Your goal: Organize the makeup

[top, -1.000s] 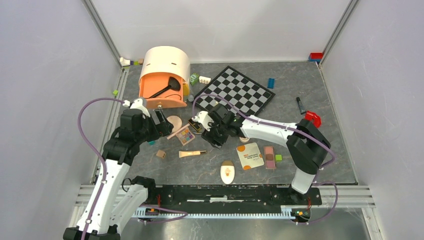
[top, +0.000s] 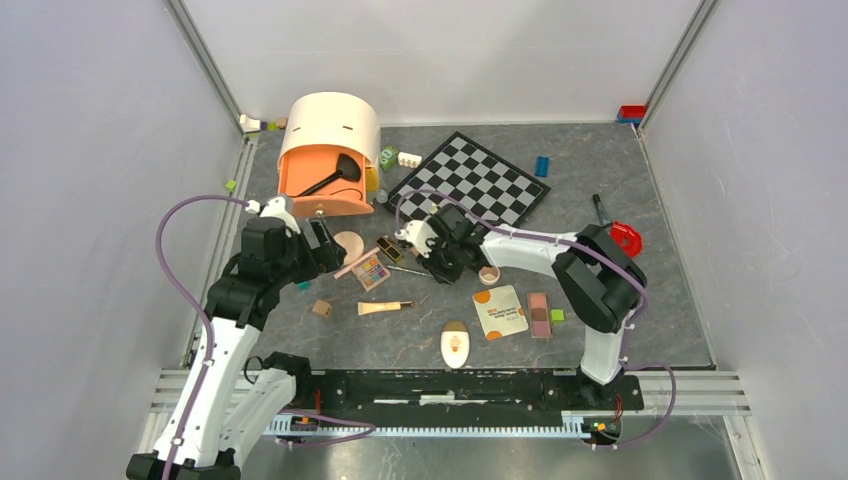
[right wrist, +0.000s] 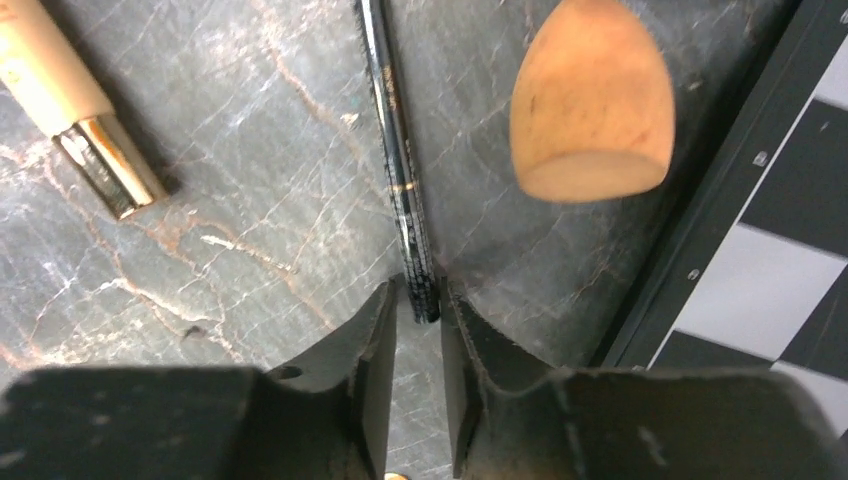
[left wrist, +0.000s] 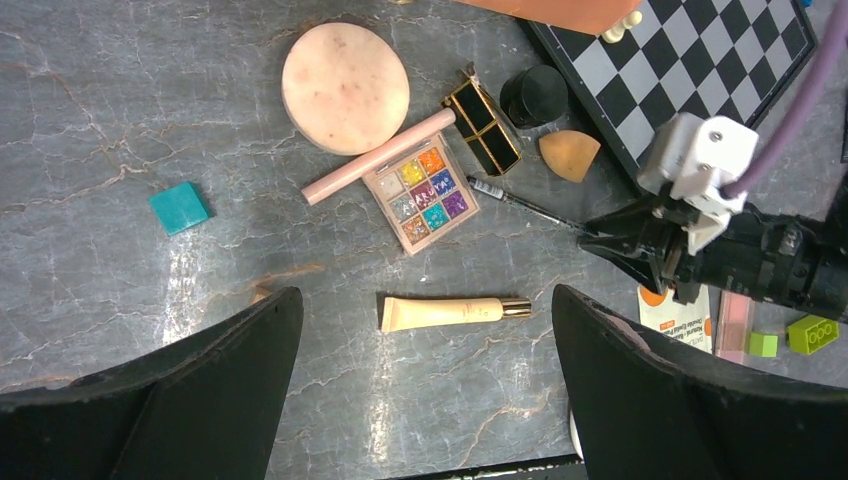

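Observation:
In the right wrist view the end of a thin dark makeup pencil [right wrist: 400,175] lies between the fingertips of my right gripper. The fingers are part open, with a narrow gap beside the pencil, which rests on the table. My left gripper is wide open and empty, raised over the table. Below it are a cream tube [left wrist: 440,313], a glitter palette [left wrist: 422,195], a pink tube [left wrist: 380,157], a round pink disc [left wrist: 345,88] and a black-and-gold case [left wrist: 483,125]. A tan sponge [right wrist: 592,105] lies right of the pencil.
The rounded box [top: 330,115] at back left has its orange drawer [top: 335,205] out with a black utensil in it. A checkered board [top: 470,180] lies behind the right gripper. A card [top: 500,312], a pink palette [top: 540,315] and a white bottle [top: 455,345] lie in front.
My right gripper has shifted slightly right and toward the back, along the pencil to its end, and more of the pencil now shows. The left arm has stayed still.

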